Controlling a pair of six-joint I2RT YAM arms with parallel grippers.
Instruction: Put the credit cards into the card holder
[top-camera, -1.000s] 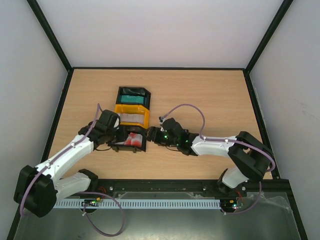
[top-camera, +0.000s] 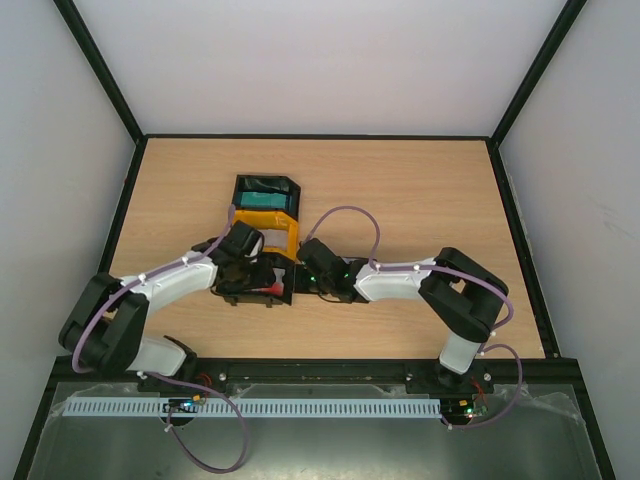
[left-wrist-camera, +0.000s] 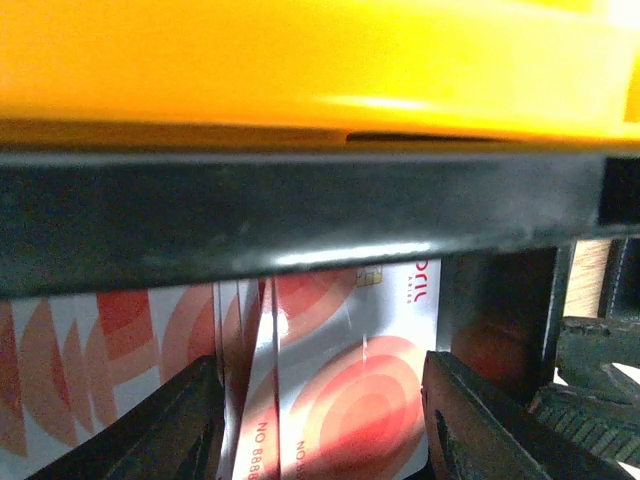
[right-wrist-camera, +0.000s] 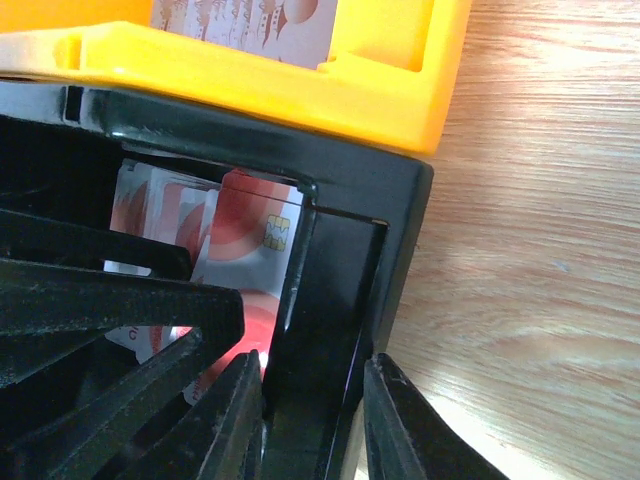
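Red-and-white credit cards stand inside the front black compartment of the holder, seen in both wrist views. My left gripper reaches into it, its fingers apart at either side of a few cards at the compartment's end; whether they touch is unclear. My right gripper is at that compartment's right end wall, fingers part open, one on each side of the wall. In the top view both grippers meet at the holder and partly hide it.
Behind are a yellow compartment with pale cards and a black one with a teal item. The wooden table is clear around them, except for a black item to the right, mostly hidden under my right arm.
My left arm has moved right, over the front compartment, covering more of the cards. My right gripper has moved left to the compartment's end wall.
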